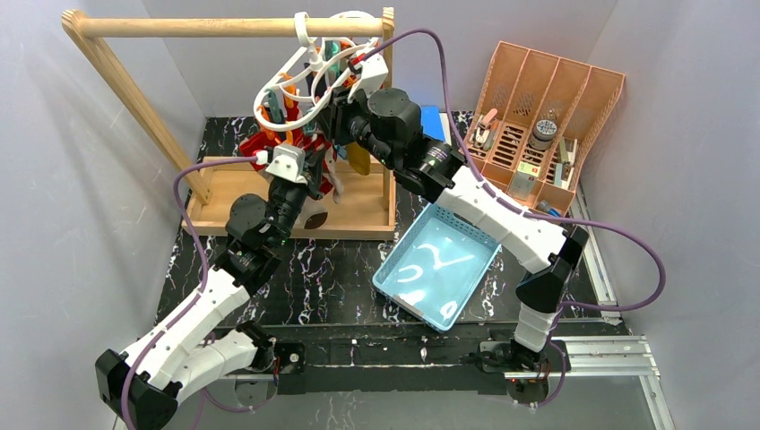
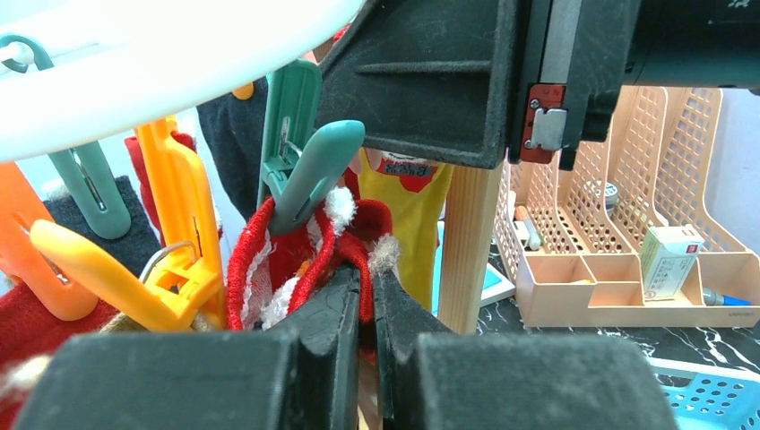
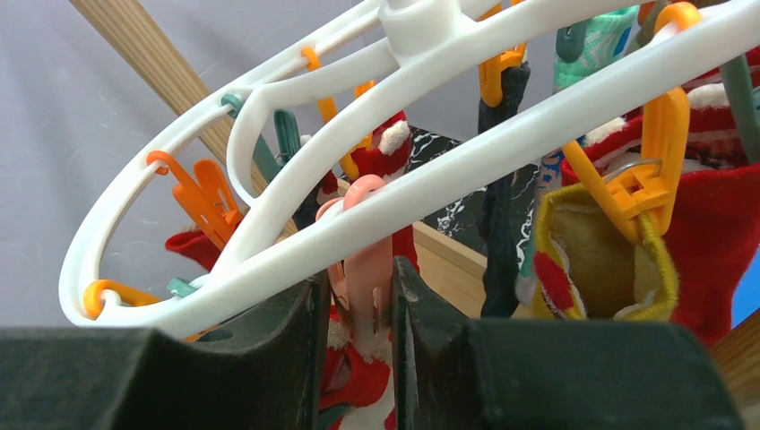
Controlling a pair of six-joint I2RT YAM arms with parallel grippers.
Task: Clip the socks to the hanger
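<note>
A white round hanger hangs from the wooden rail, with socks clipped around it. In the left wrist view a red sock with white fuzzy trim hangs below a teal clip. My left gripper is shut, a thin red fold of that sock's edge between its fingertips. My right gripper is shut on a pink clip that hooks over the hanger's outer ring. Beneath that clip, red-and-white cloth shows; whether the clip bites it I cannot tell.
Orange clips and other socks crowd the hanger around both grippers. The wooden stand's post is close on the right. A blue basket sits in front; a tan organizer stands at the right.
</note>
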